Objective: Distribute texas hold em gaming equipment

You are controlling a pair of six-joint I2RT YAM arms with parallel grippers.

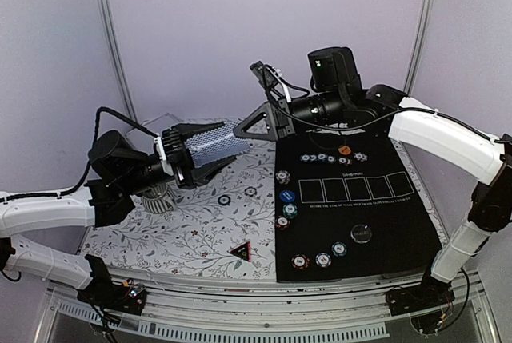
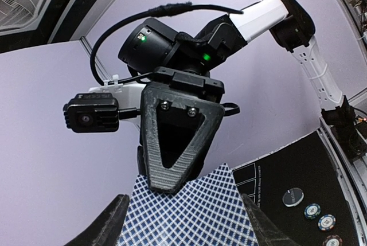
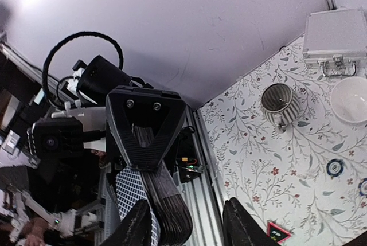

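Observation:
A blue-and-white checked deck of cards [image 1: 214, 143] is held up above the table in the fingers of my left gripper [image 1: 206, 149], its checked face filling the bottom of the left wrist view. My right gripper [image 1: 246, 127] reaches in from the right to the deck's edge, partly open; whether it touches the cards is unclear. The black mat [image 1: 360, 255] lies on the right of the table with printed card boxes, a dealer button [image 1: 361, 233] and several chips [image 1: 300, 261].
A small triangle marker [image 1: 241, 250] lies left of the mat. A metal case [image 3: 334, 34], a striped cup [image 3: 277, 100] and a white bowl [image 3: 349, 100] stand at the back left. The table's front left is mostly clear.

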